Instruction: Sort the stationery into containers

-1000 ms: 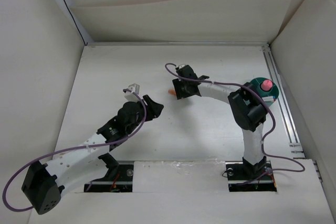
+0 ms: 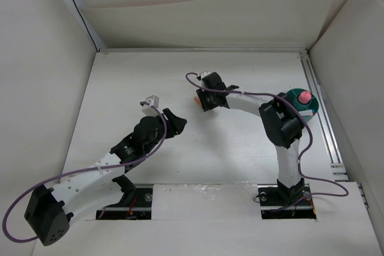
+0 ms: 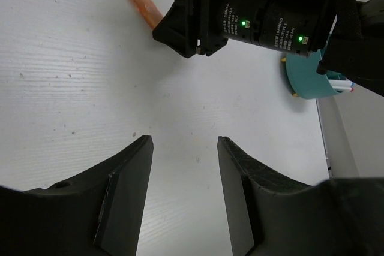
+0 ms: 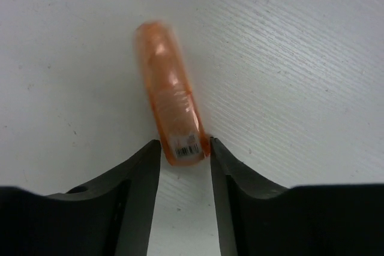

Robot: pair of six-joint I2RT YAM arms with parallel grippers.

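An orange cylindrical item (image 4: 171,91), slightly blurred, lies on the white table, also visible in the top view (image 2: 197,101). My right gripper (image 2: 204,105) is down over it; in the right wrist view its fingertips (image 4: 216,151) are part open at the item's near end, one either side. My left gripper (image 2: 177,125) hangs over the table left of centre; in the left wrist view its fingers (image 3: 120,196) stand apart with only bare table visible between them. A teal round container (image 2: 303,103) with a pink piece and white items stands at the far right.
White walls (image 2: 204,10) and metal rails border the table at back and sides. The table's left part and the middle front (image 2: 210,160) are clear. The right arm reaches across from the front right, close to the container.
The right gripper has shifted slightly at the orange item, and a little more of the item shows beside it. The left arm has not moved.
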